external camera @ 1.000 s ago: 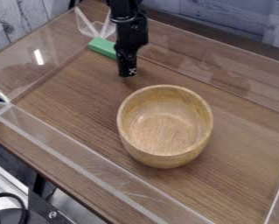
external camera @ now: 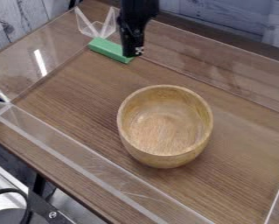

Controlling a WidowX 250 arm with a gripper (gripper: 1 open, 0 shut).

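Observation:
The black gripper (external camera: 132, 49) hangs at the top centre of the camera view, just right of a green rectangular block (external camera: 107, 49) lying on the wooden table (external camera: 72, 96). Its fingertips look shut, with nothing visible between them; whether they touch the block is unclear. A large round wooden bowl (external camera: 163, 122) stands in front of them, right of centre.
Clear plastic at the top left lies beside the block. Transparent strips run along the table's left and near edges, and a black cable (external camera: 24, 197) is at the lower left. The table's right side and middle left are clear.
The gripper has risen and shifted slightly toward the back of the table, up in the view. The block and bowl look unmoved.

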